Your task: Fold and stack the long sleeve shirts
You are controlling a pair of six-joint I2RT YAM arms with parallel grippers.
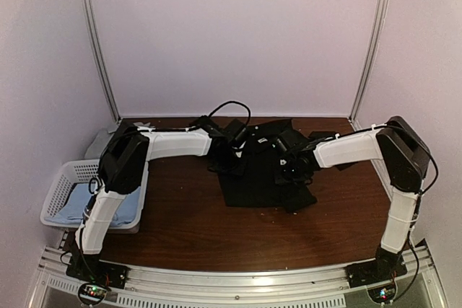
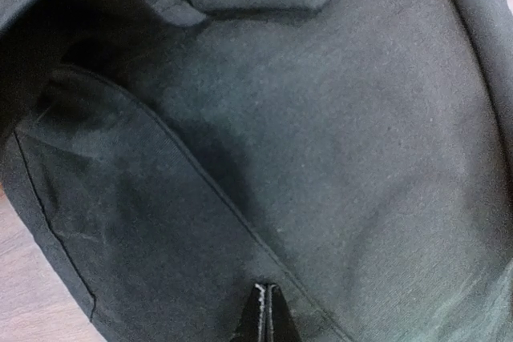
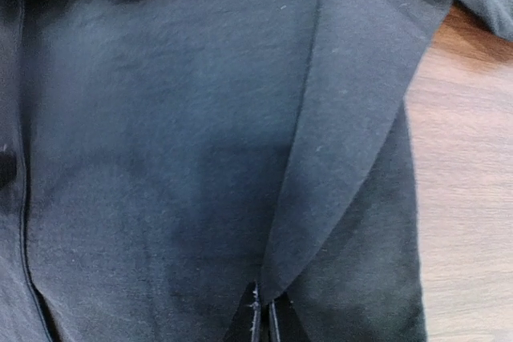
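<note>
A dark, nearly black long sleeve shirt (image 1: 253,189) lies spread on the table under both grippers, with its sleeves reaching out to the sides at the top. In the left wrist view my left gripper is shut over the shirt, its tips beside the sleeve's seam, with no cloth between them. My right gripper is shut on the shirt, whose cloth narrows into a pinch at the fingertips. From above, the arms hide both fingertips and part of the shirt.
At the left stands a white basket (image 1: 54,194) with folded light blue cloth (image 1: 78,203) inside, partly behind the left arm. Bare brown table (image 1: 216,239) is free in front of the shirt and to its right.
</note>
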